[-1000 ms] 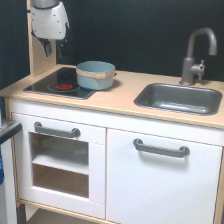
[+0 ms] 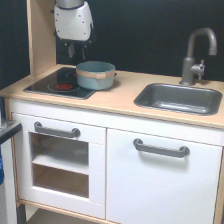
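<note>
A blue-grey pot [image 2: 97, 83] stands upright on the counter, partly over the right side of the black cooktop [image 2: 48, 82]. A tan strip runs across its front. My gripper [image 2: 78, 50] hangs up and to the left of the pot, apart from it, below the white end of the arm. Its dark fingers look spread, with nothing seen between them, though they are hard to make out against the dark wall.
At the right is a grey sink [image 2: 180, 98] with a tall faucet [image 2: 191, 60]. Bare wooden counter [image 2: 130, 86] lies between pot and sink. A wooden post [image 2: 41, 35] rises at the back left. Below are an open-fronted compartment [image 2: 60, 165] and a closed white door [image 2: 160, 185].
My gripper has moved to the right and a little lower, closer to the pot. The pot has not visibly moved.
</note>
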